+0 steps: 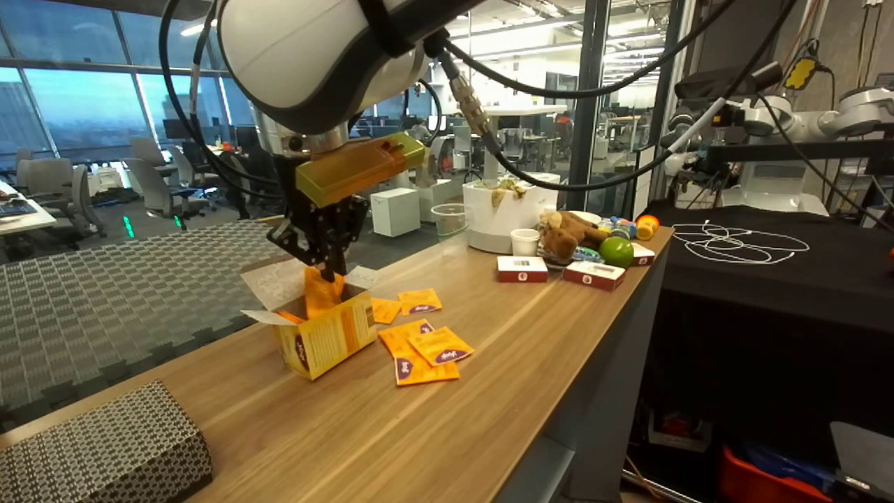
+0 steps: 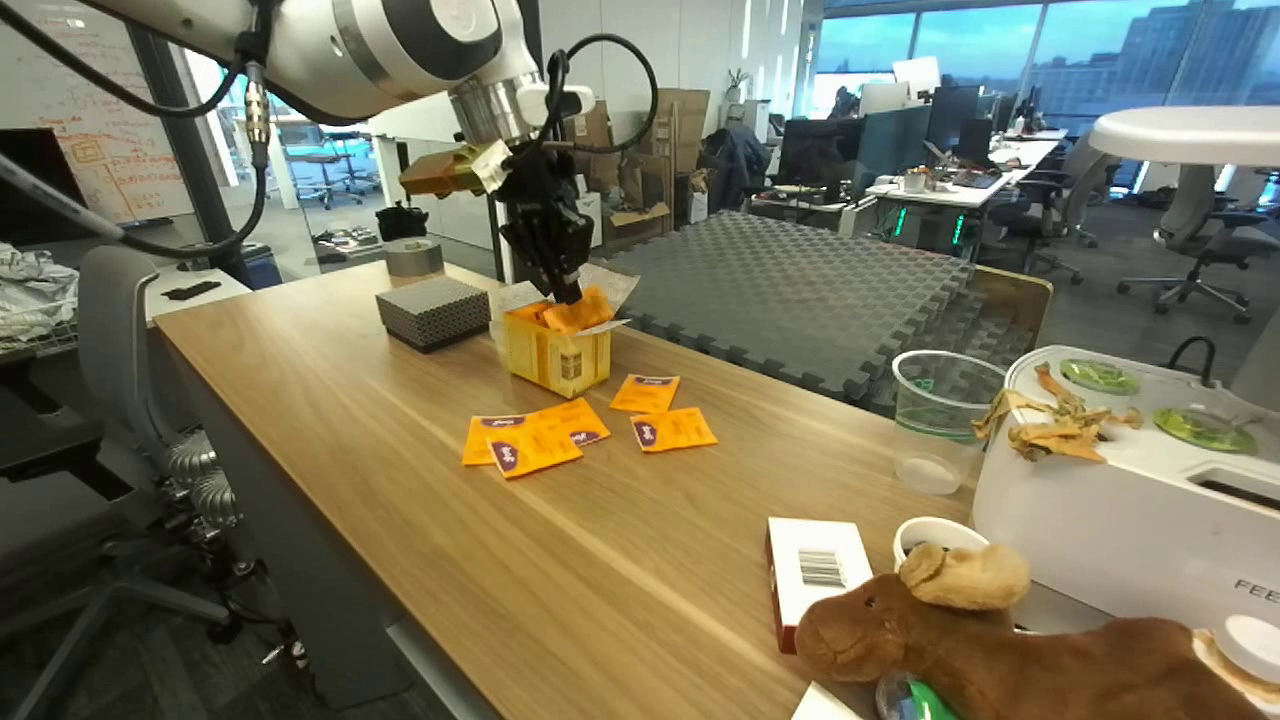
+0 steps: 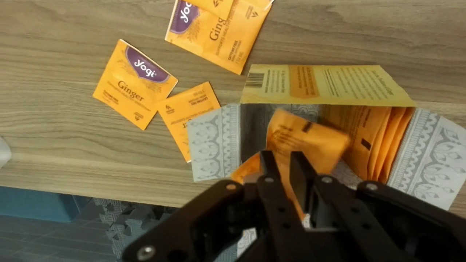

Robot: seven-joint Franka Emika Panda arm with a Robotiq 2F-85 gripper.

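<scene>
The yellow tea box (image 1: 336,339) stands on the table with its flaps spread. In the wrist view, several orange sachets (image 3: 380,139) are packed upright at the box's right end. My gripper is over the opening, its fingers parted by a narrow gap. A loose orange sachet (image 3: 308,142) sits tilted at the box mouth, passing under and behind the fingers; its lower part is hidden. More orange Yogi Ginger sachets lie flat beside the box, among them two sachets (image 3: 133,87) and a larger pile (image 2: 534,438).
A patterned dark box (image 1: 105,444) is at the table's near left in exterior view 1. At the far end are red-and-white boxes (image 1: 521,269), a white cup (image 1: 525,242), a plush toy (image 2: 936,624) and a white planter (image 1: 503,222). Bare tabletop lies between.
</scene>
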